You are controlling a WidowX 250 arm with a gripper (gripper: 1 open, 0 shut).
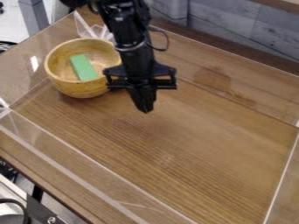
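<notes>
The black arm reaches down from the top centre, and its gripper [145, 100] hangs over the wooden table [187, 166], right of a yellow bowl [66, 85]. The gripper is shut, and nothing shows between its fingers. In the bowl lies a light green block [83, 66].
The middle, right and front of the table are clear. A pale wall runs along the back right, and the table's left edge has cables beyond it.
</notes>
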